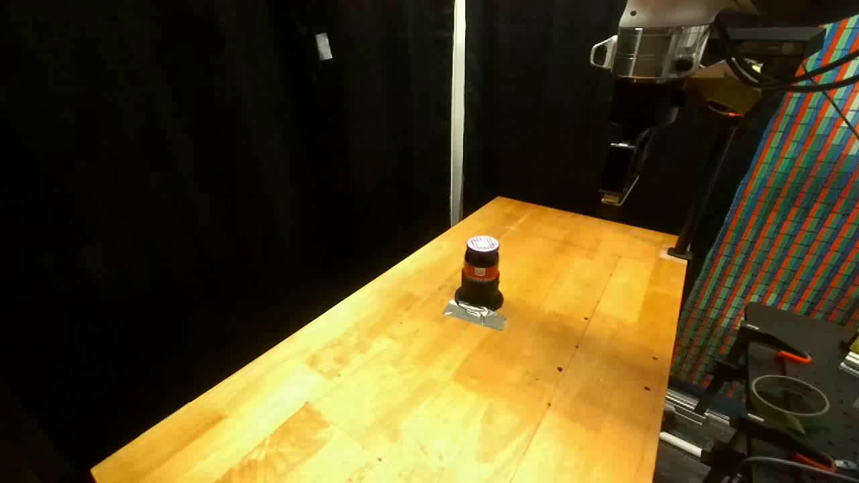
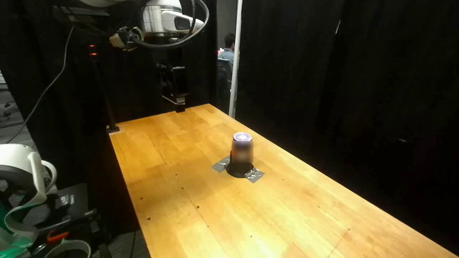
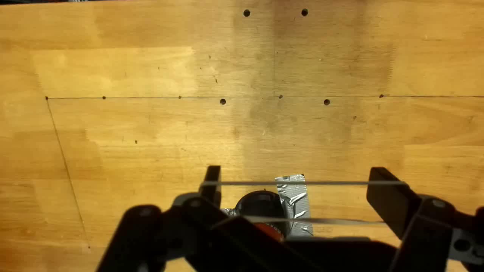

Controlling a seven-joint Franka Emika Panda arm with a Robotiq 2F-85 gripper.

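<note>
A dark jar-like object (image 1: 480, 274) with an orange band and a pale patterned top stands upright on the wooden table. Its wide black base (image 2: 240, 170) is held down with silver tape (image 3: 297, 208). High over the table's far end, clear of the jar, hangs my gripper (image 1: 613, 198). In the wrist view the fingers of the gripper are spread wide, with thin bands (image 3: 317, 183) stretched across the gap and no object gripped. The jar's dark base (image 3: 261, 204) shows below, partly hidden behind the gripper's parts.
The wooden table (image 2: 206, 154) is otherwise bare, with small holes and lines in its top. A thin black post (image 1: 698, 193) rises at a far corner. Dark curtains hang behind. Beside the table stands a cart (image 1: 793, 346) carrying a roll of tape (image 1: 789, 396).
</note>
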